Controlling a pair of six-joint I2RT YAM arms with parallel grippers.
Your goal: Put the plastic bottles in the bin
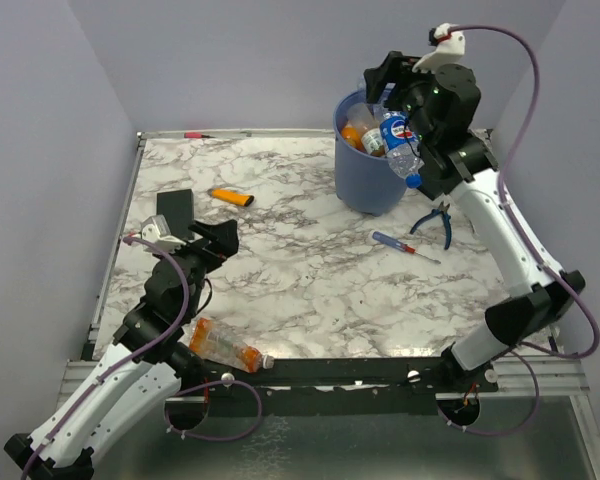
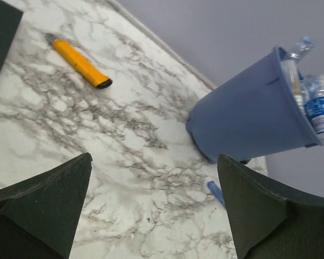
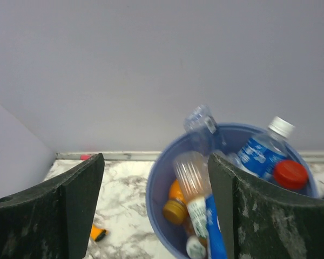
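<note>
The blue bin (image 1: 365, 185) at the back right is crowded with plastic bottles, among them a blue-labelled one (image 1: 400, 140) and an orange-capped one (image 3: 174, 211). My right gripper (image 1: 390, 75) is raised over the bin, fingers apart, nothing seen between them. An orange-tinted bottle (image 1: 230, 345) lies on the front-left edge, beside and partly behind my left arm. My left gripper (image 1: 205, 240) stands open over the left part of the table, empty.
A black pad (image 1: 175, 202), orange cutter (image 1: 230, 196), screwdriver (image 1: 395, 243) and pliers (image 1: 445, 222) lie on the marble table (image 1: 280, 280). Its middle is clear.
</note>
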